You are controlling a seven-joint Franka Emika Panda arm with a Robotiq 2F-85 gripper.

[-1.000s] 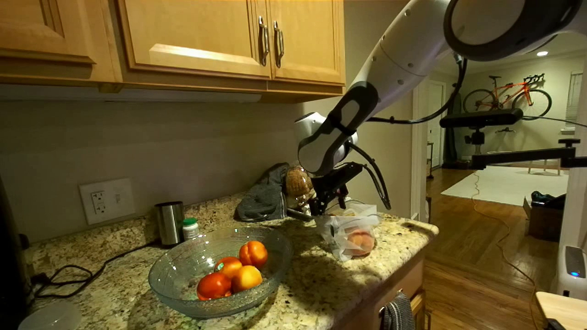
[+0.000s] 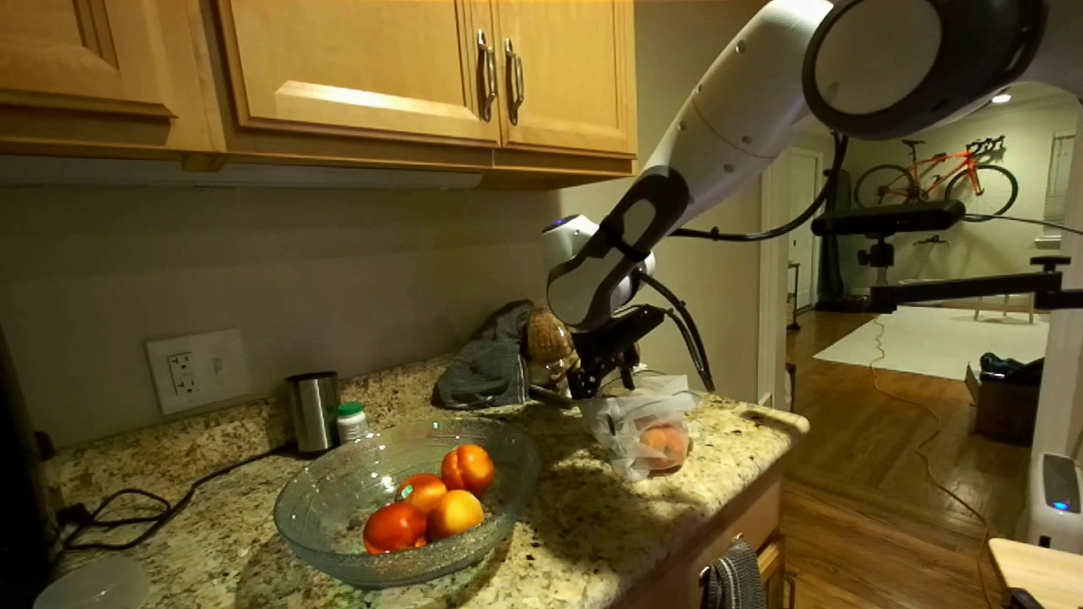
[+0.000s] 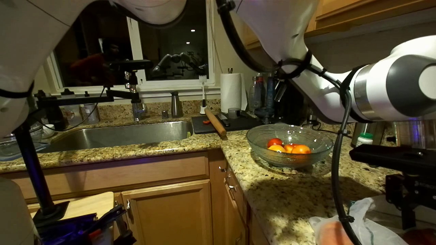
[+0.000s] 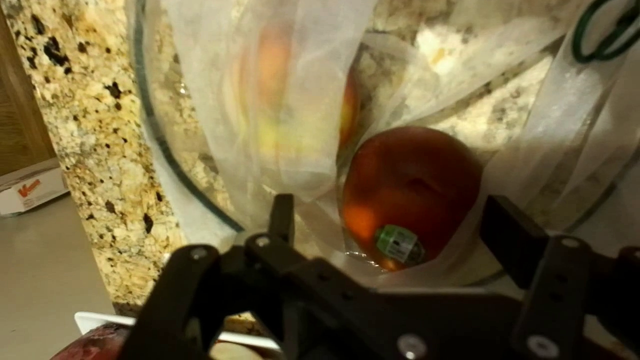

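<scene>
My gripper is open, its dark fingers spread on either side of a red fruit with a green sticker (image 4: 414, 186) in the wrist view. That fruit lies inside a thin white mesh bag (image 4: 516, 174). A second, orange-yellow fruit (image 4: 270, 102) shows blurred through the mesh. In exterior view 1 the gripper (image 2: 606, 381) points down at the bag (image 2: 619, 431), close above the counter's right end. A glass bowl (image 2: 315, 538) to its left holds several red and orange fruits (image 2: 396, 526). Whether the fingers touch the bag cannot be told.
A grey cloth (image 2: 487, 365) lies behind the bag against the wall. A steel cup (image 2: 312, 411) and a green-capped bottle (image 2: 351, 421) stand behind the bowl. The granite counter (image 2: 579, 507) between bowl and bag is clear; its front edge runs close to the bag.
The arm has dipped slightly, and the gripper sits a little lower at the bag. The bag's top has shifted slightly. The bowl and its fruits are unchanged.
</scene>
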